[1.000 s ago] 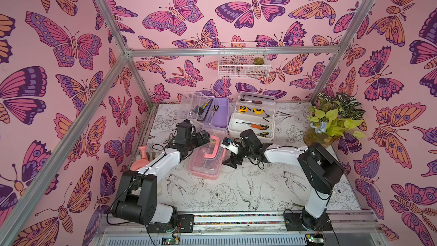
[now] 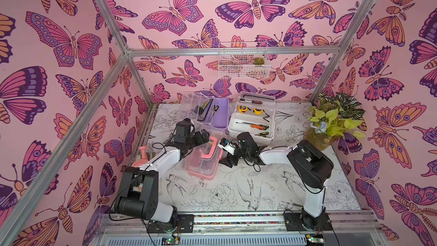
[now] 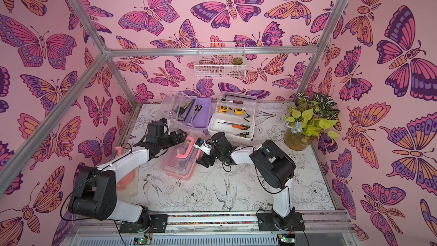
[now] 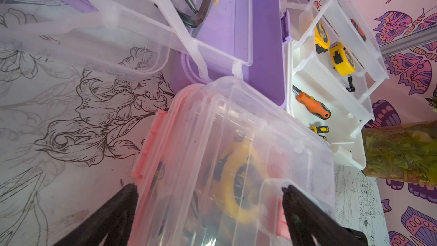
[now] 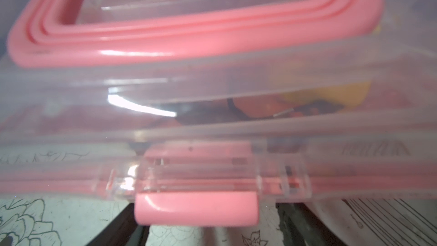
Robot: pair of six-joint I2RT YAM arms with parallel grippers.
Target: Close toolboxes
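The pink toolbox (image 2: pixel 203 165) has its clear lid down, its pink handle (image 5: pixel 204 41) lying on top. Low on its right side, the pink latch (image 5: pixel 196 208) projects outward in the right wrist view. My right gripper is part open, its dark fingers to either side of that latch. Over the opposite side of the box, my left gripper stands open. The purple toolbox (image 2: pixel 221 113) and the white toolbox (image 2: pixel 233 129) lie open behind, tools inside. Whether the pink lid is latched is unclear.
A potted plant (image 2: pixel 318 136) stands at the right of the table. On the left a pink object (image 2: pixel 142 157) sits near my left arm. The front middle of the table is clear.
My right gripper has moved left, up against the pink toolbox. The box has shifted slightly left and turned a little. The left arm looks almost unmoved.
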